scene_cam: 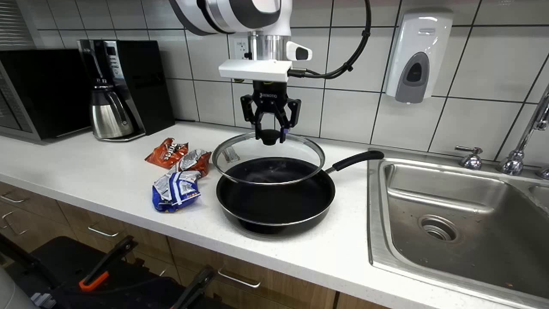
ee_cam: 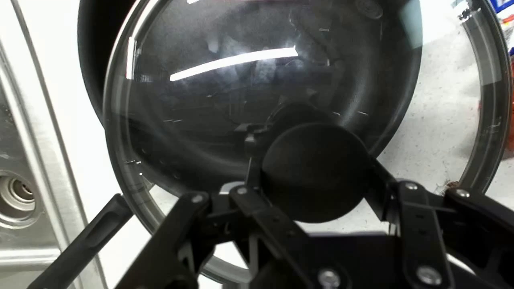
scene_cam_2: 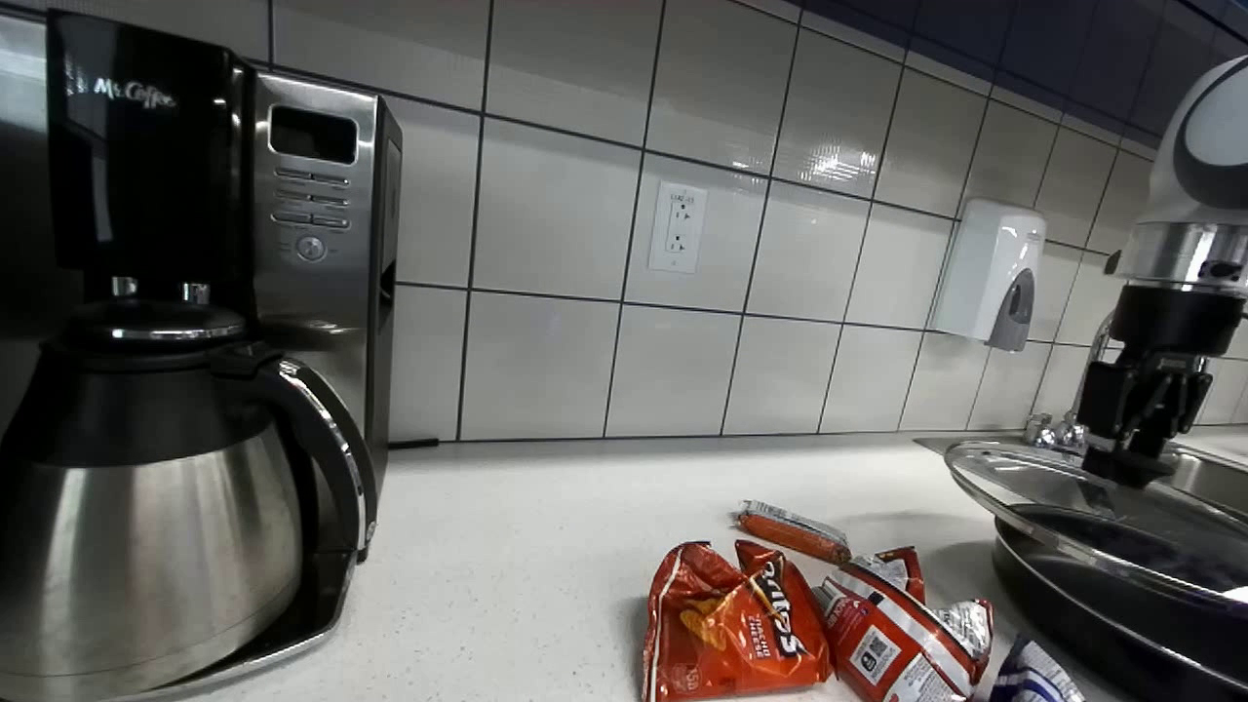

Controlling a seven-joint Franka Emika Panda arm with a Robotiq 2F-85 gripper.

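Note:
A glass lid (scene_cam: 303,149) with a metal rim hangs above the black frying pan (scene_cam: 278,213), offset toward the wall. Its round black knob (ee_cam: 315,173) sits between the fingers of my gripper (scene_cam: 270,138), which is shut on it. In exterior view 2 the lid (scene_cam_2: 994,468) is tilted, with a gap between it and the pan (scene_cam_2: 1088,632). Through the glass, the wrist view shows the pan's dark inside, and the pan's handle (scene_cam: 357,159) points toward the sink.
Snack bags, two red (scene_cam: 167,153) and one blue (scene_cam: 176,191), lie left of the pan. A thin packet (scene_cam_2: 793,530) rests behind them. The sink (scene_cam: 453,226) is at right, the coffee maker (scene_cam: 128,85) at left. Counter between bags and coffee maker is clear.

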